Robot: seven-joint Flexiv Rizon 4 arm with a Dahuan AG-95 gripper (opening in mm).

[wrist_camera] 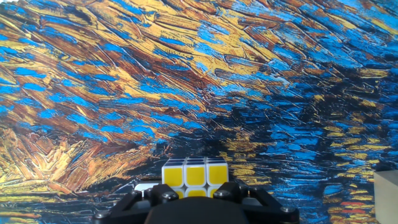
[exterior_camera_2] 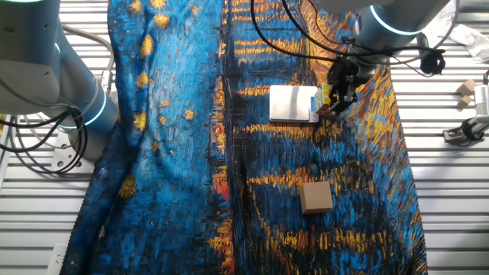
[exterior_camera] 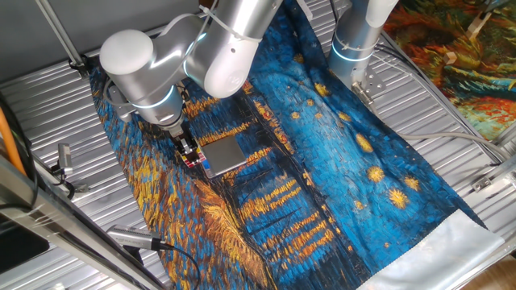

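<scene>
A puzzle cube with coloured squares sits at the edge of a flat silver-grey box on the painted cloth. In the wrist view the cube turns a yellow face toward the camera, its lower part hidden by the gripper. My gripper is right at the cube, one dark finger toward each side of it. Whether the fingers press on the cube cannot be made out. From exterior view 1, the gripper reaches down to the cube beside the box.
A brown block rests on the cloth, apart from the box. Two small wooden blocks lie on the slatted table at the right. The column of my own arm stands across the cloth. Much of the blue cloth is bare.
</scene>
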